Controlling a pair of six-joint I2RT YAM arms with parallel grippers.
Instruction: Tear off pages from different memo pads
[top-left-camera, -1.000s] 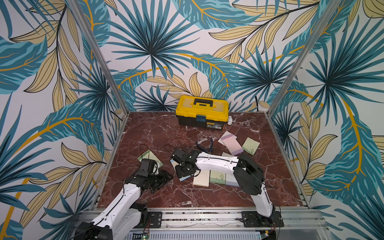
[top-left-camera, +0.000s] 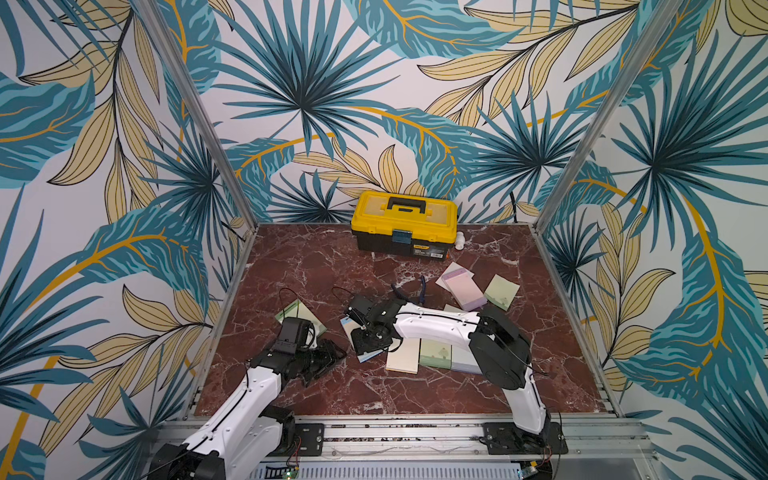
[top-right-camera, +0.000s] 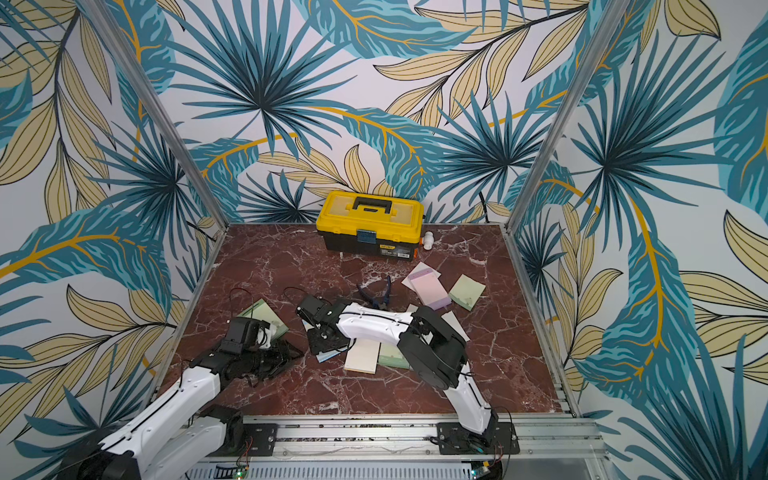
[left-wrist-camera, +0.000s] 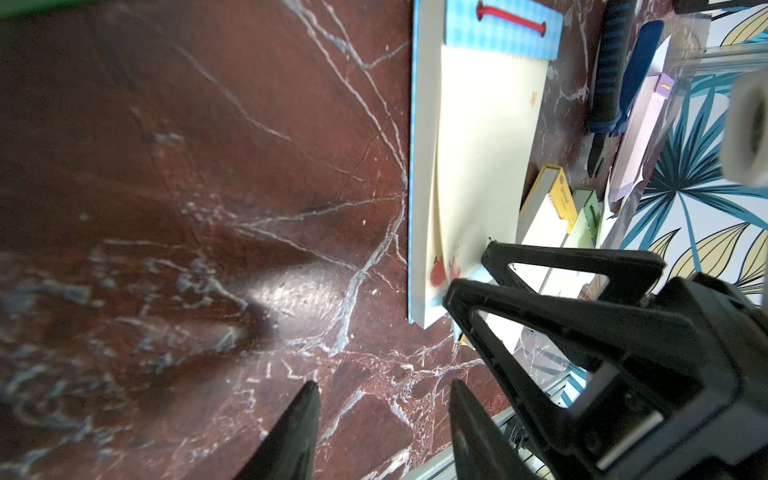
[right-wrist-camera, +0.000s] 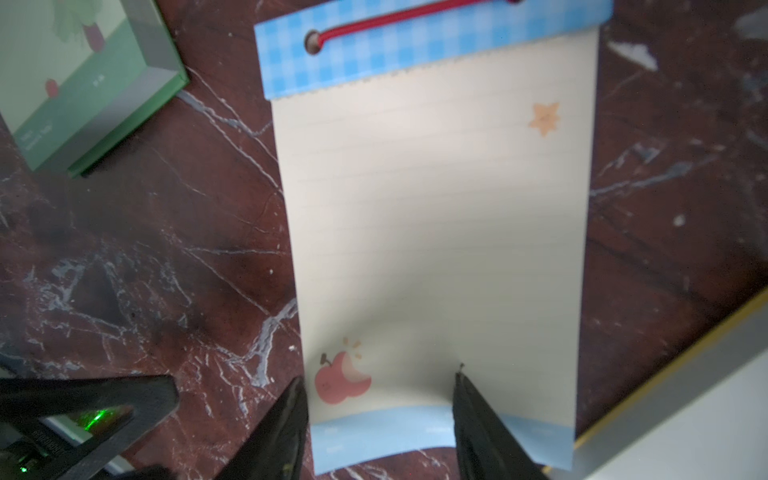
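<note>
A memo pad with blue gingham top, red cord and printed apple lies on the marble table, also seen side-on in the left wrist view (left-wrist-camera: 485, 136). My right gripper stands open over its bottom edge, fingertips close to the paper. My left gripper is part open beside the pad, nothing visible between its fingers. A green pad (right-wrist-camera: 88, 88) lies beside the blue one.
More pads, including a cream one (top-left-camera: 402, 360) and a pink one (top-left-camera: 462, 286), lie right and behind. A yellow toolbox (top-left-camera: 404, 216) stands at the back, dark pliers (top-right-camera: 376, 292) in the middle. The table's left back is clear.
The right arm has shifted very slightly over the blue pad; the left arm looks unchanged in the top left view.
</note>
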